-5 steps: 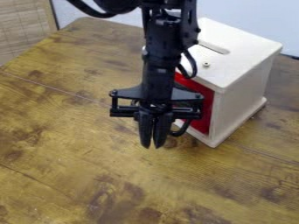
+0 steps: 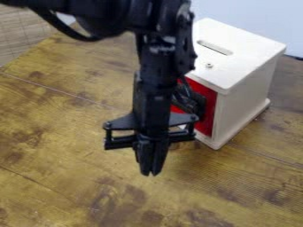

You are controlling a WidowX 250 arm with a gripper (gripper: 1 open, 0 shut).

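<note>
My black gripper (image 2: 151, 158) points straight down over the wooden table, in front of a white box (image 2: 243, 62) on the right. Its fingers are shut, with nothing visible between them. The box has a slot and a small knob on top and a red front panel (image 2: 206, 124), which the arm partly hides.
The table (image 2: 53, 151) is bare to the left and in front. A light wall stands behind the box, and a woven mat (image 2: 24, 31) is at the back left.
My gripper has moved down and slightly left, toward the front of the table. The box stands where it was.
</note>
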